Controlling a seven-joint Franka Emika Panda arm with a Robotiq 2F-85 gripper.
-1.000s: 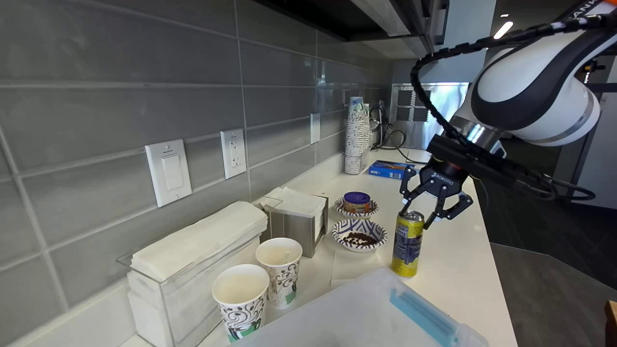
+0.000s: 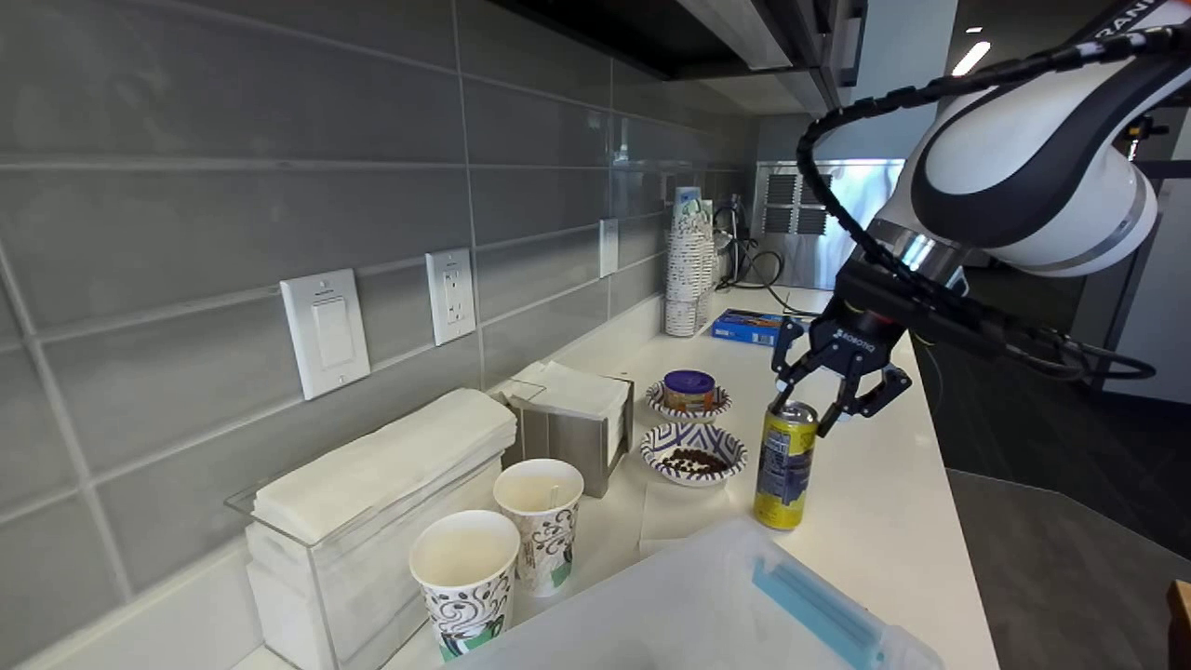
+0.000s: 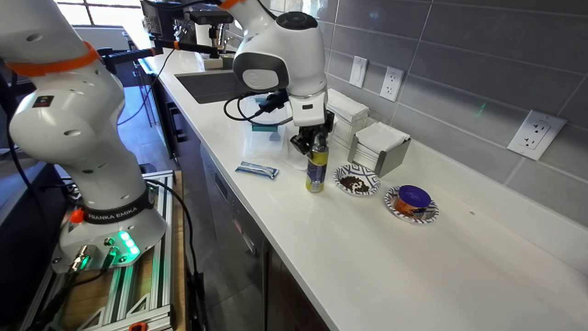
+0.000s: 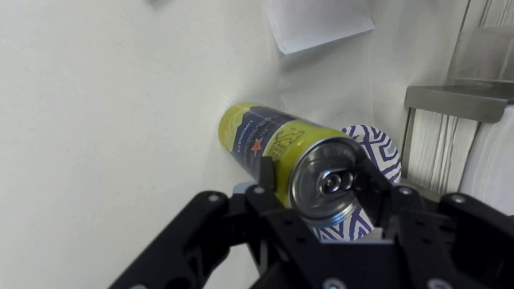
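Observation:
A yellow and blue drink can is upright at the counter, its silver top level with my fingertips. My gripper is shut on the can near its upper rim, one finger on each side. In the wrist view the can runs away from the fingers toward the counter, its pull tab facing the camera. From the other side, the can hangs or stands under the gripper; whether its base touches the counter I cannot tell.
Close beside the can is a patterned bowl with dark bits in it. Behind sits a purple-lidded tub in another bowl. Napkin holders, paper cups and a clear plastic bin crowd the near side. A blue packet lies near the counter's edge.
The can and my gripper have shifted very slightly, with the can a little higher in the exterior view. The gripper stays closed around it, and the other objects have not moved.

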